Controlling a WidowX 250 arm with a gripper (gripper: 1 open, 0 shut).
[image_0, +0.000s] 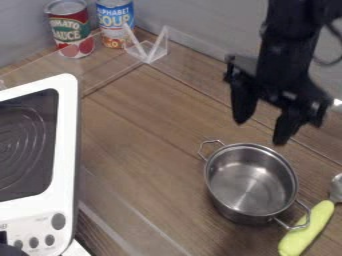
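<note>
The dark gripper (265, 112) hangs over the wooden counter above and right of the steel pot (249, 182), its two dark fingers spread apart with nothing visible between them. The pot stands empty on the counter with two wire handles. A yellow object with a metal end (305, 230), like a handled utensil, lies right of the pot.
A white stove (58, 175) with a dark burner fills the left. A tomato sauce can (71, 32), an alphabet soup can (116, 22) and a clear plastic (147, 45) stand are at the back left. The middle left of the counter is clear.
</note>
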